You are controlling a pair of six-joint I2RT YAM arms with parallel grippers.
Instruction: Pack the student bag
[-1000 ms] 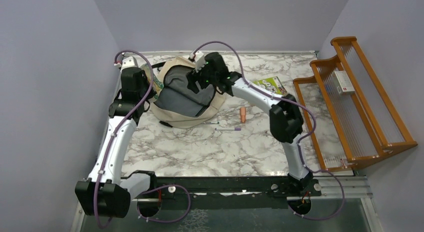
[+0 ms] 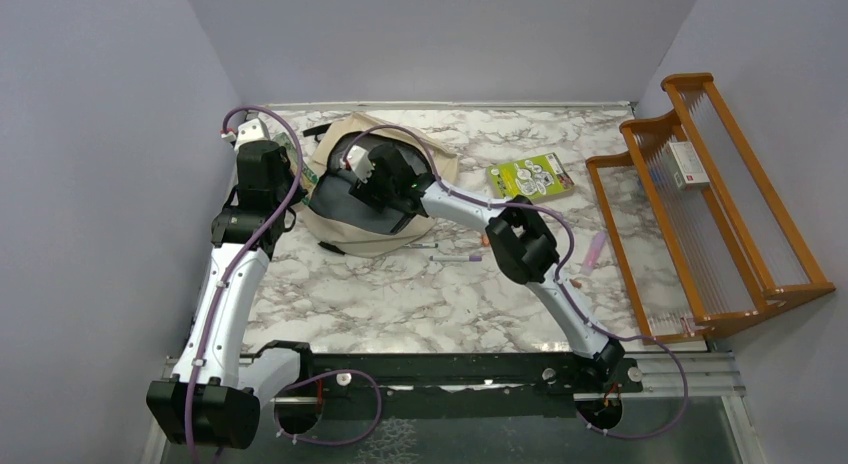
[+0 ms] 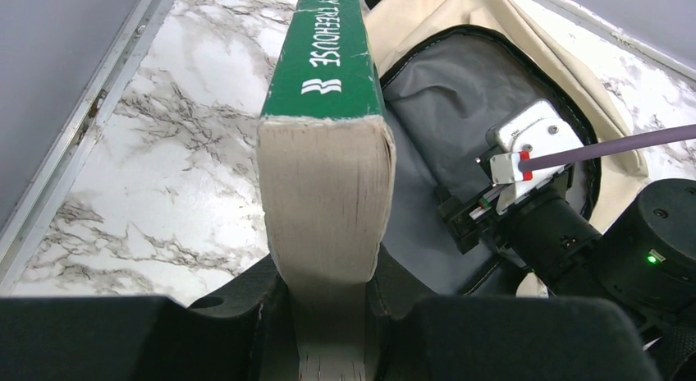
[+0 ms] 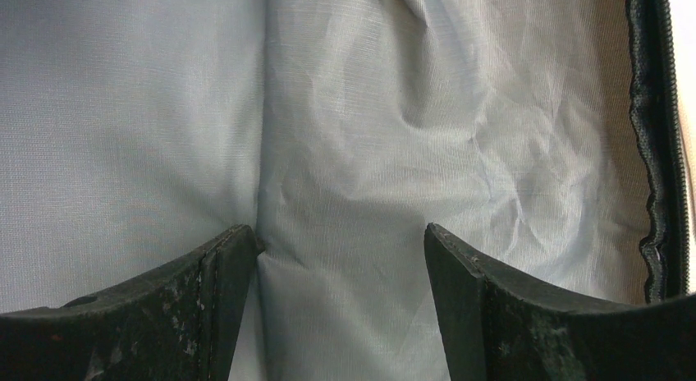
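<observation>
A beige bag (image 2: 355, 238) lies on the marble table with its zip open and its grey lining (image 4: 353, 151) showing. My left gripper is shut on a thick book (image 3: 324, 192) with a green spine, held up at the bag's left side; in the top view the arm mostly covers that book. Over the bag's opening, my right gripper stands open, its fingers apart and only grey lining behind the gap. The left fingertip lies close to a fold in the lining; contact cannot be judged.
Right of the bag lies a green-yellow book (image 2: 531, 176). Two markers, one a purple-capped marker (image 2: 456, 258), lie in front of the bag, and a pink item (image 2: 594, 252) near the wooden rack (image 2: 665, 229). A white box (image 2: 687, 165) sits in the rack. The front table is otherwise clear.
My right gripper has moved left and further over the bag's opening. The left arm has shifted slightly left with the book. The bag's position looks the same.
</observation>
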